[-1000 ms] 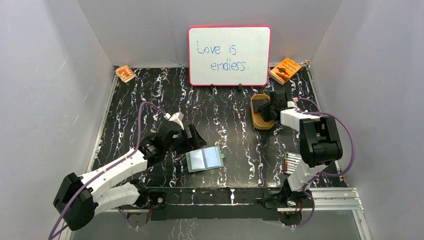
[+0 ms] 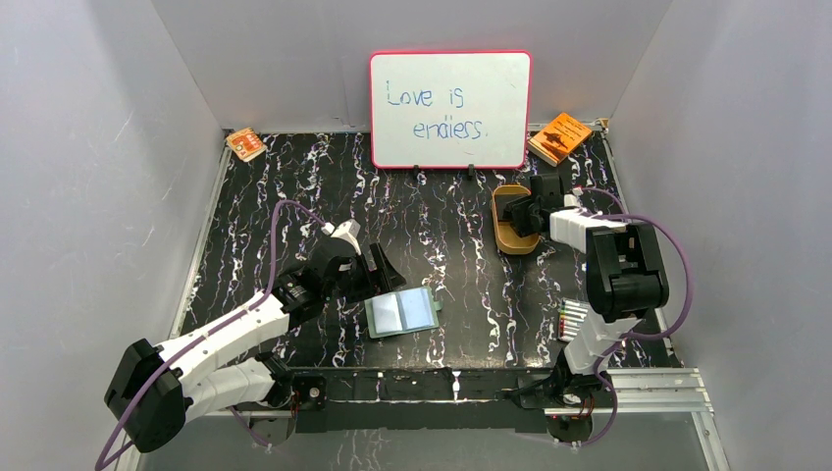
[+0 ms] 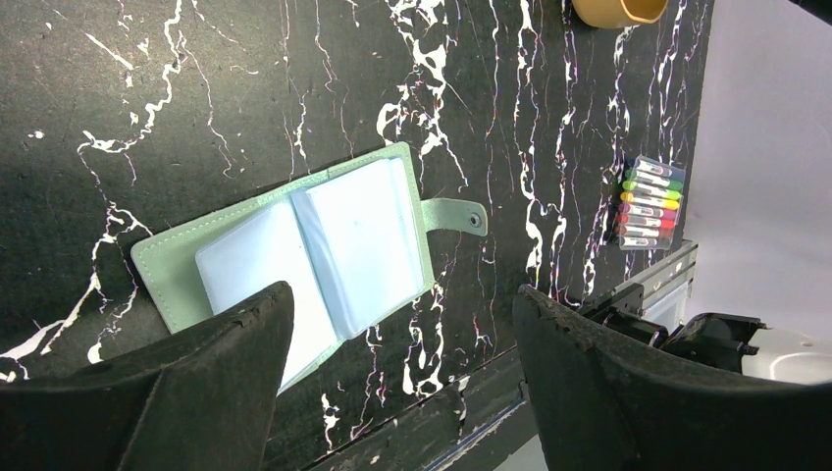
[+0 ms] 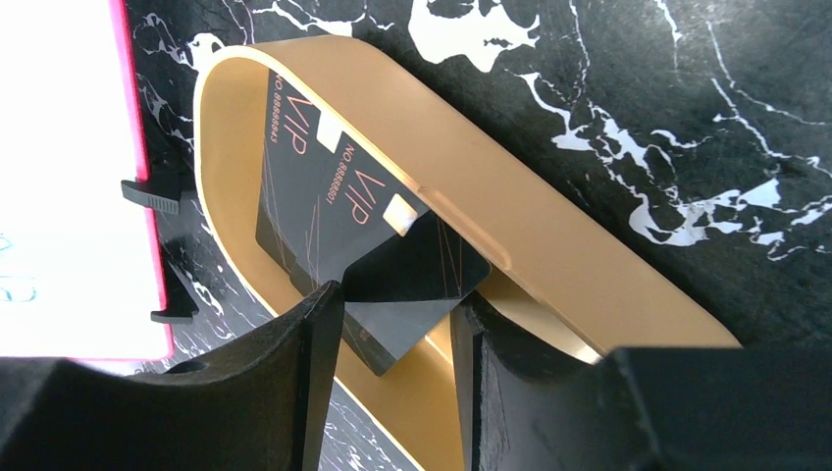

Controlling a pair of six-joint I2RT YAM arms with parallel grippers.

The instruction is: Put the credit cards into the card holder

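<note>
Black credit cards (image 4: pixel 334 186) marked VIP lie in a stack, slightly fanned, inside a tan oval tray (image 2: pixel 508 238). My right gripper reaches into the tray, part open, its fingertips at the lower edge of the cards; whether a card is held between them is unclear. The green card holder (image 3: pixel 177 260) lies open at the front centre, showing clear sleeves. My left gripper hangs open above and beside it, nothing between its fingers.
A whiteboard (image 2: pixel 450 109) stands at the back, with orange books (image 2: pixel 558 137) in the right corner. Markers (image 3: pixel 648 201) lie at the front right. The table's middle is clear.
My right gripper and arm have shifted very slightly at the tray. The left arm and card holder are unchanged.
</note>
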